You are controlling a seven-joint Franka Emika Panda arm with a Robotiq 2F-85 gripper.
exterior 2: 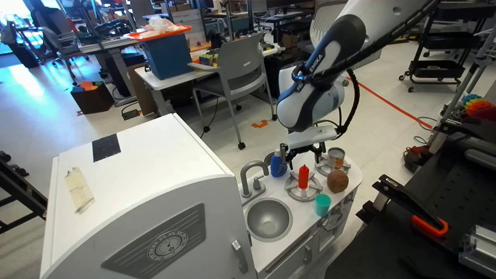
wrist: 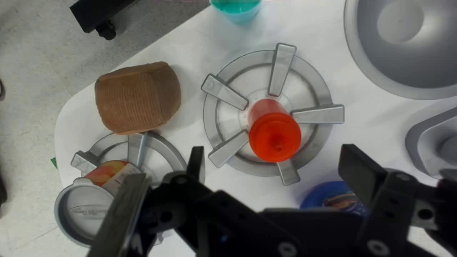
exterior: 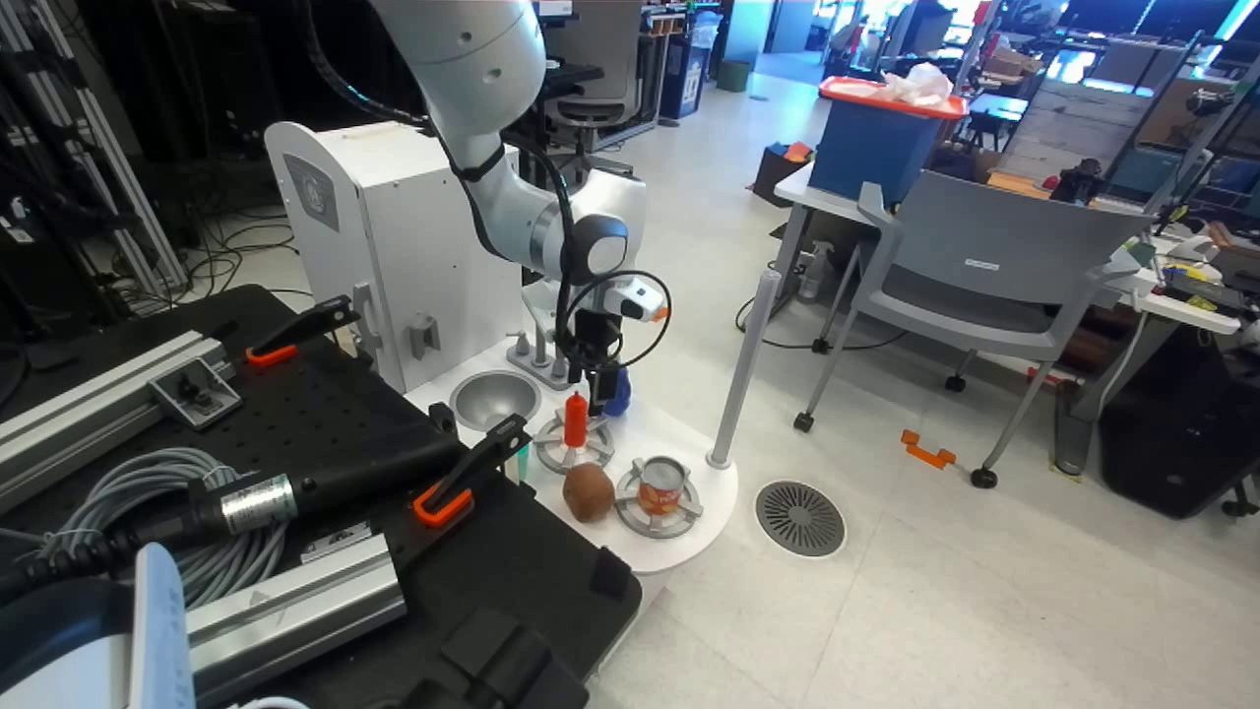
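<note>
A red squeeze bottle (wrist: 275, 136) stands upright on a grey burner (wrist: 322, 87). In the wrist view my gripper is open, its fingers (wrist: 360, 173) wide apart and nothing held between them. The bottle's tip shows in that gap, apart from both fingers. Behind the red bottle stands a blue bottle (exterior 2: 278, 165), partly hidden by the gripper in the wrist view. A can (exterior 2: 335, 158) sits on the other burner, with a brown lump (exterior 2: 337, 181) beside it. Close to the counter's front edge is a teal cup (exterior 2: 322, 204).
A grey sink bowl (exterior 2: 268, 221) and a faucet (exterior 2: 251, 179) lie on the refrigerator side. The white toy refrigerator (exterior 2: 153, 153) rises tall there. A grey post (exterior: 744, 372) stands at the counter's back edge, and a black table (exterior: 520, 555) lies along the front.
</note>
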